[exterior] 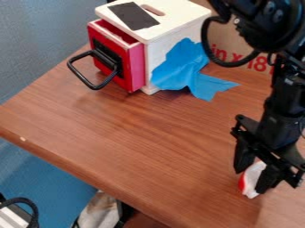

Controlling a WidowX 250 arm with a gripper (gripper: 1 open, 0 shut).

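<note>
My black gripper [267, 165] is low at the right of the table, over a small red and white object [251, 181] that it partly hides; whether its fingers are shut on it is unclear. A blue cloth [188, 69] lies crumpled at the back, beside a white box [167, 27] with a red front drawer [117, 44] and a black handle.
The wooden table [119, 142] is clear in the middle and left. A cardboard box [236, 52] stands at the back right. Below the table's left edge are a blue surface [36, 169] and some clutter.
</note>
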